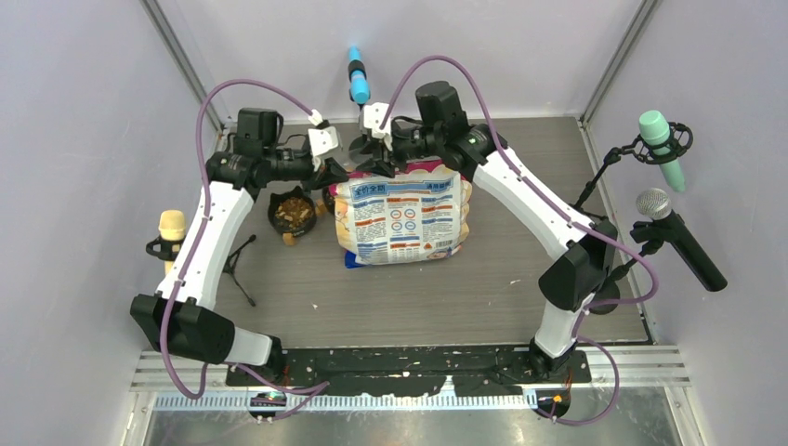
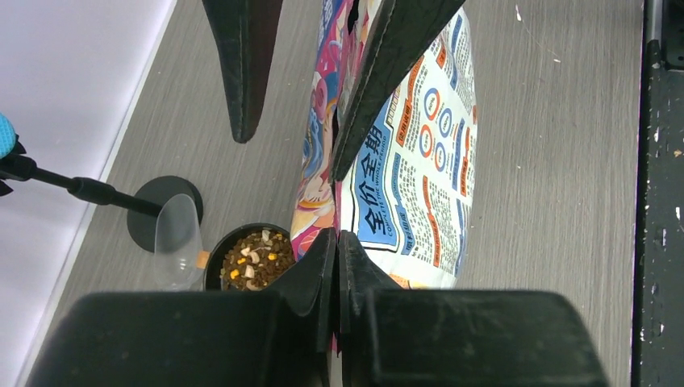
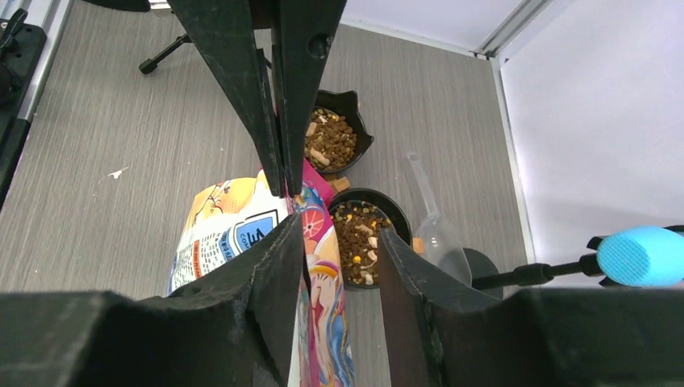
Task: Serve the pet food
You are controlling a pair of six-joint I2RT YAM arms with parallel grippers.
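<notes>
The printed pet food bag (image 1: 402, 218) lies at the middle of the table, its pink-trimmed top edge at the back. My left gripper is shut at that edge; whether it pinches any of the film is hard to tell. My right gripper stands part open along the same edge, close beside the left one, its fingertips over the bag's colourful side. A black bowl of kibble (image 3: 331, 133) and a second bowl (image 3: 363, 238) sit behind and left of the bag. A clear scoop (image 3: 442, 242) lies next to a bowl.
A blue microphone (image 1: 360, 84) on a stand rises at the back wall. More microphones on stands, yellow (image 1: 172, 228), mint (image 1: 658, 135) and black (image 1: 688, 246), line both sides. Bare table (image 1: 418, 307) shows in front of the bag.
</notes>
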